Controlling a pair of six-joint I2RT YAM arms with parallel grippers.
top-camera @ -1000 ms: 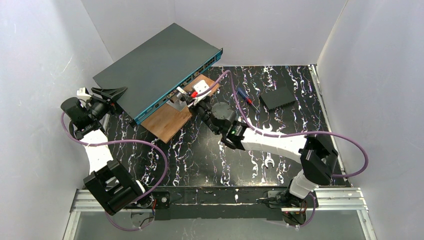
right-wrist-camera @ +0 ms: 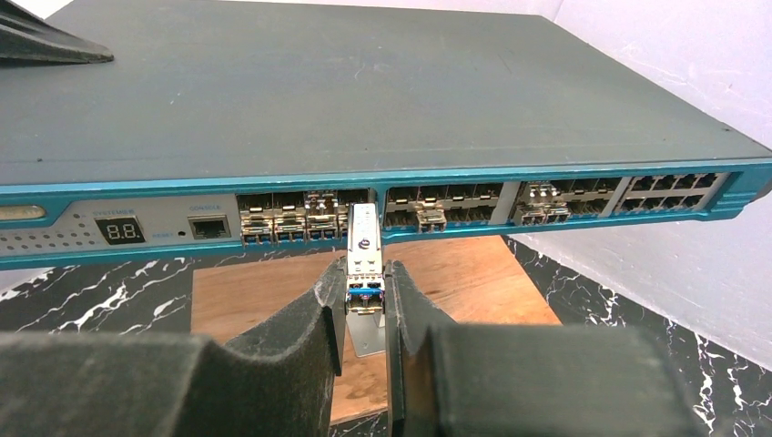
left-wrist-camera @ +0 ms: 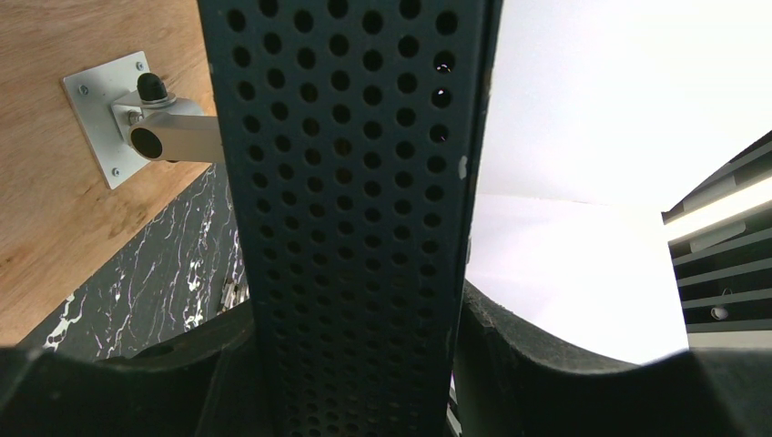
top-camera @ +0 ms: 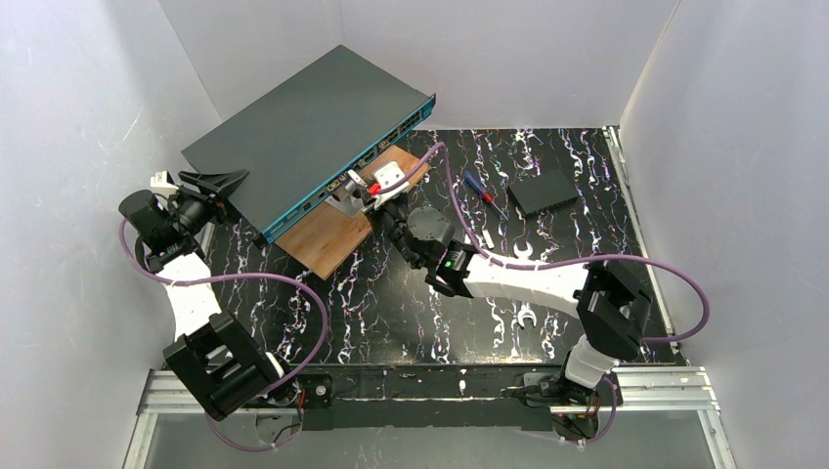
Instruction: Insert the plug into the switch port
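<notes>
The dark switch (top-camera: 303, 127) with its teal port face stands tilted over a wooden board. In the left wrist view its perforated side (left-wrist-camera: 350, 228) fills the middle, clamped by my left gripper (top-camera: 220, 186) at the switch's left corner. My right gripper (top-camera: 371, 195) is shut on the plug, a silver transceiver module (right-wrist-camera: 364, 246), whose far end reaches the front port row (right-wrist-camera: 300, 218), just right of a group of filled ports. Whether its tip is inside a port or just in front cannot be told.
A screwdriver (top-camera: 477, 188), a black block (top-camera: 543, 192) and wrenches (top-camera: 526, 315) lie on the marble surface to the right. The wooden board (top-camera: 323, 244) carries a metal bracket (left-wrist-camera: 96, 109). White walls enclose the area.
My right arm has shifted slightly left, with its wrist and cable moving a little. The left arm and the switch look unchanged.
</notes>
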